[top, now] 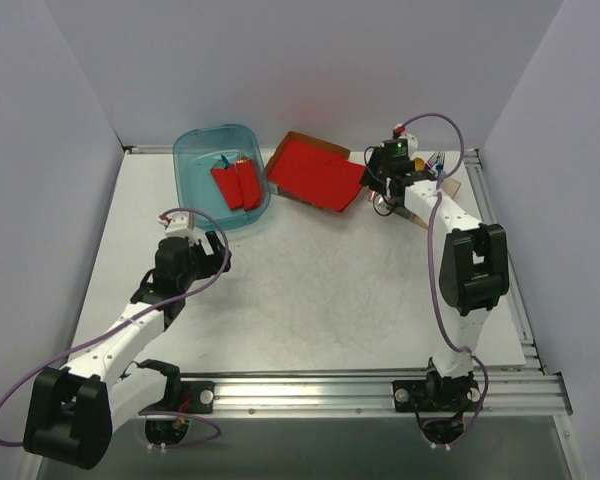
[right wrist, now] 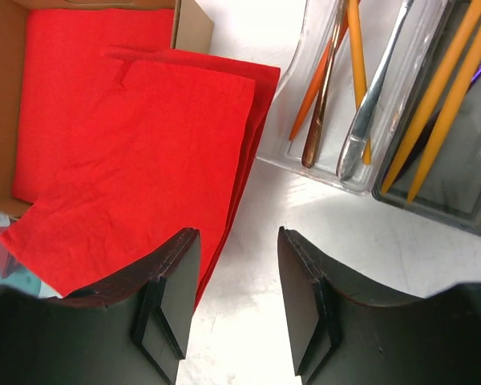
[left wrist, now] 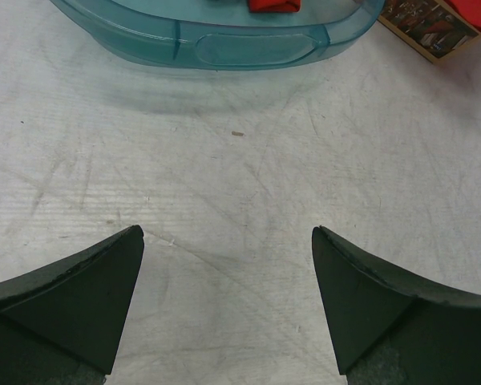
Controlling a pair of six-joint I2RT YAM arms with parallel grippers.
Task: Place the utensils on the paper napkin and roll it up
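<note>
Red napkins fill the cardboard box (top: 300, 139) at the back. The top red napkin (right wrist: 144, 152) is lifted partly out, its near part hanging past the box's side in the right wrist view. Just beside its edge my right gripper stands open, nothing between its fingers. Utensils with metal handles (right wrist: 327, 96) and yellow-orange handles (right wrist: 437, 104) lie in clear and dark trays on the right. Over bare table, in front of the blue bin, my left gripper is open and empty. The top view has the right gripper partly covering the utensil trays.
In the back-left blue bin (top: 183, 190) lie two red rolled bundles (top: 237, 185) with utensil ends showing. The white table (top: 310, 290) is clear across its middle and front.
</note>
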